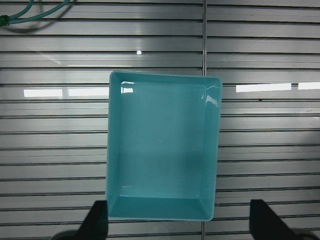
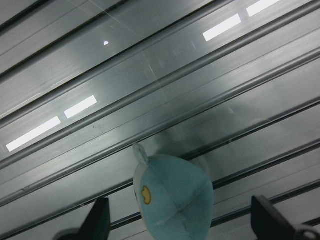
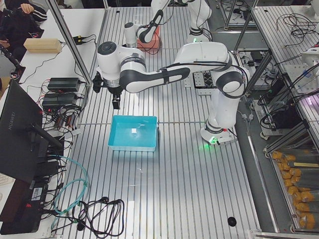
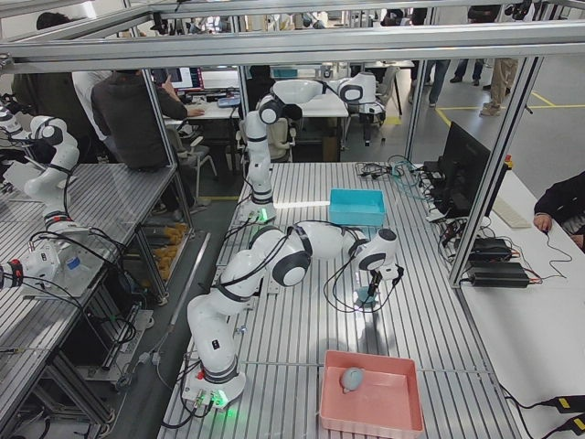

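Observation:
My left gripper [image 3: 116,99] hangs above and behind the empty cyan tray [image 3: 132,134]; in the left wrist view its fingers stand apart, open, over the tray. My right gripper [image 4: 369,291] points down at a small light-blue soft toy [image 2: 175,195] with a yellow patch, lying on the slatted table. The right wrist view shows that gripper open, its fingers on either side of the toy near the lower edge. A pink tray [image 4: 370,421] nearer in the camera right view holds a grey-blue object [image 4: 352,380].
A monitor [image 3: 20,149], black boxes and cables line the left side in the camera left view, with coiled cables [image 3: 99,219] on the near table. Table surface around the cyan tray is mostly clear.

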